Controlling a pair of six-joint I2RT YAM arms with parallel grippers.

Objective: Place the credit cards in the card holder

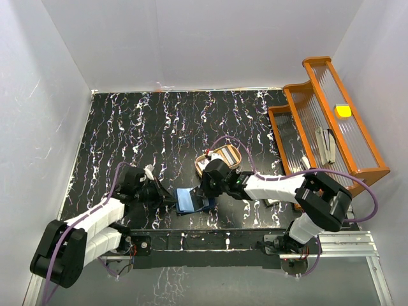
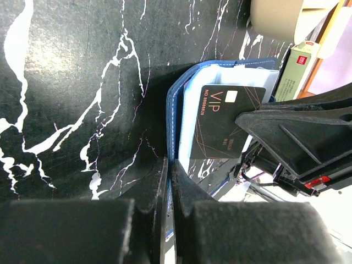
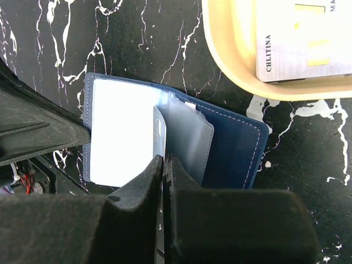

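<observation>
The navy card holder (image 1: 187, 201) lies open near the front of the table, its clear sleeves facing up. A black VIP card stands in a sleeve, showing edge-on as a pale sliver (image 3: 160, 132) in the right wrist view. My right gripper is shut at that card's near edge; whether it pinches it is hard to tell. My left gripper is shut at the holder's left edge, with the blue rim running behind its fingertips.
A tan tray (image 3: 231, 60) with more cards sits just behind the holder. A wooden shelf (image 1: 357, 146) stands at the right, a small green box (image 2: 294, 71) near it. The back left is clear.
</observation>
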